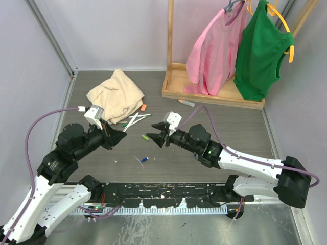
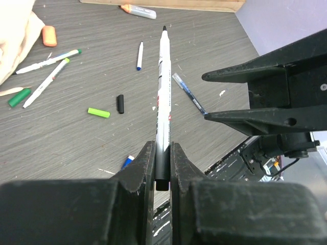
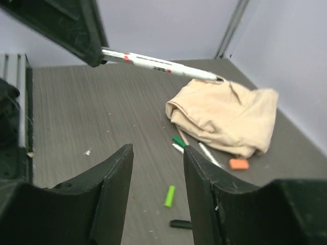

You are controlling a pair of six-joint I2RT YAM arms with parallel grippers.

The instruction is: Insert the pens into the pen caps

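Observation:
My left gripper is shut on a white marker (image 2: 164, 76), near its black end. The marker's dark writing tip is bare and points away from the gripper. Facing it from the right, my right gripper (image 1: 152, 130) stands part open, with nothing visible between its fingers. On the table below lie a black cap (image 2: 120, 103) and a lime-green cap (image 2: 98, 112) close together. Nearer the front is a blue cap (image 2: 127, 161). A dark green cap (image 2: 19, 97) lies by two white pens (image 2: 47, 82), one with a lime tip, one green.
A beige cloth (image 1: 116, 93) lies at the back left beside an orange block (image 1: 143, 107). An orange-tipped tube (image 1: 186, 102) lies before the wooden rack (image 1: 214, 100). A white pen (image 2: 140, 56) and a blue pen (image 2: 189, 94) lie farther right. Front middle is mostly bare.

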